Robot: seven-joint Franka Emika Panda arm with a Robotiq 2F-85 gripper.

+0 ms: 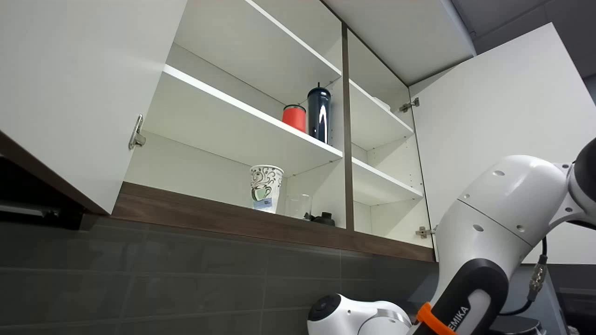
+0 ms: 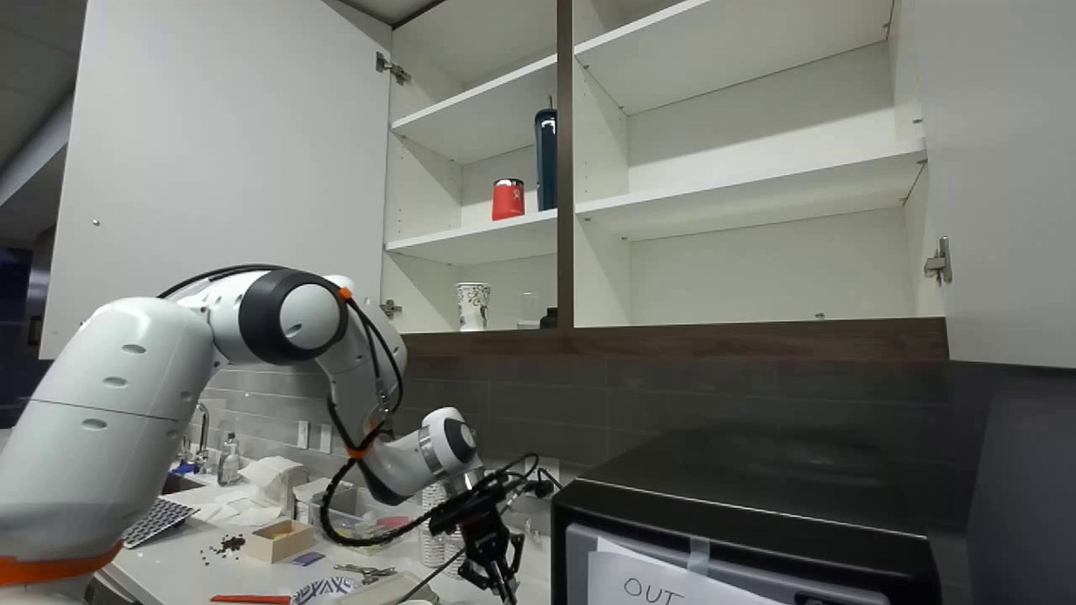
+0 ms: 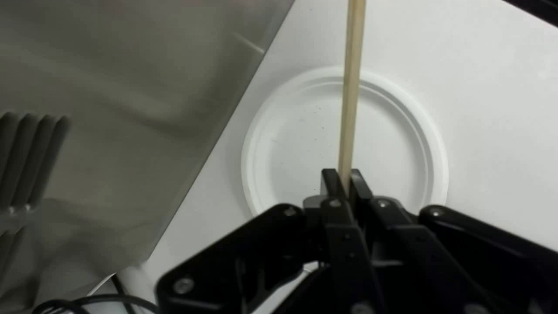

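Note:
A thin wooden stick, pale tan like a chopstick, is pinched between my gripper's fingertips in the wrist view. My gripper is shut on its near end, and the far end runs out of the frame at the top. Beneath the stick lies a round white plate on the white counter, bare except for a few dark specks. In exterior view 2 my gripper points down at the bottom edge, left of the black appliance; the stick cannot be made out there.
Left of the plate is a grey metallic surface. A black appliance stands right of the arm. Above, open cabinets hold a patterned paper cup, a red tumbler and a dark bottle. A small box and clutter occupy the counter.

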